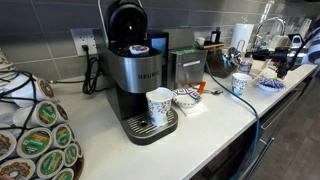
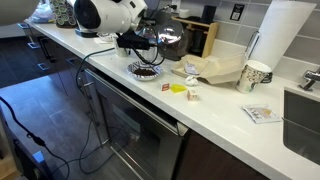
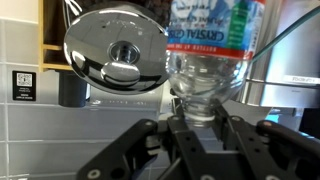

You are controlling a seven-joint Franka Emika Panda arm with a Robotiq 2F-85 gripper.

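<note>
A clear plastic bottle with a blue and red label [image 3: 212, 38] fills the upper middle of the wrist view. My gripper is shut on its neck, and the dark fingers fill the lower part of the wrist view. In exterior view 2 the gripper [image 2: 140, 42] hangs above the counter, over a patterned plate [image 2: 145, 72]; the bottle cannot be made out clearly there. At the far right of exterior view 1 the dark gripper [image 1: 298, 52] shows small beside the sink end.
A coffee maker [image 1: 140, 75] holds a patterned paper cup [image 1: 159, 105] on its tray. Another cup [image 1: 240, 84] and bowls [image 1: 186, 97] stand along the counter. A shiny round metal piece [image 3: 110, 72] lies left of the bottle. Bare counter [image 2: 215, 120] runs along the front.
</note>
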